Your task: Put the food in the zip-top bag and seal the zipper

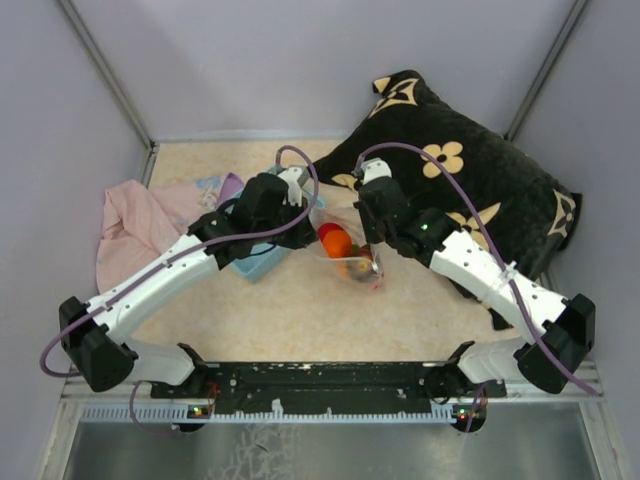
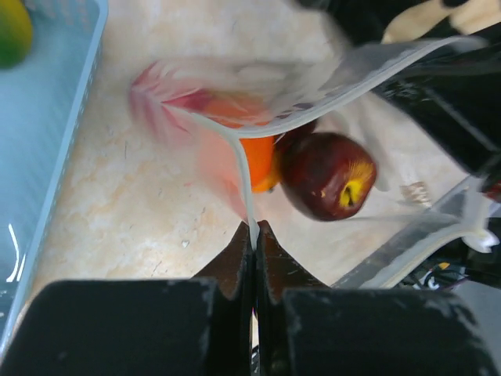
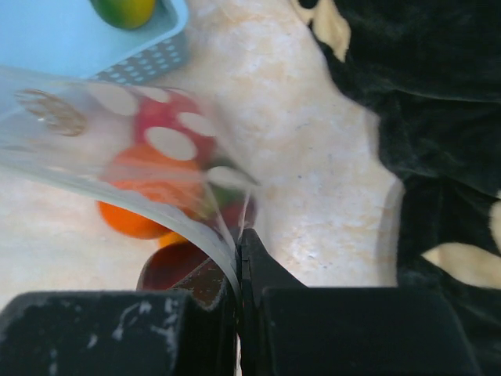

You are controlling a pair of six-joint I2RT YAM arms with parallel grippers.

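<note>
The clear zip top bag (image 1: 367,272) hangs between my two grippers, its mouth open, with food inside. In it lie an orange (image 1: 337,243) and a dark red apple (image 2: 327,176); something red (image 3: 176,125) shows through plastic with white dots. My left gripper is shut on the bag's rim, the white edge running out from its fingertips. On the opposite side, my right gripper is likewise shut, with the rim between its fingers.
Left of the bag stands a blue basket (image 1: 262,262) with a yellow-green item (image 3: 124,11) in it. A pink cloth (image 1: 140,225) lies far left. A dark flowered cushion (image 1: 480,170) fills the back right. The front table is clear.
</note>
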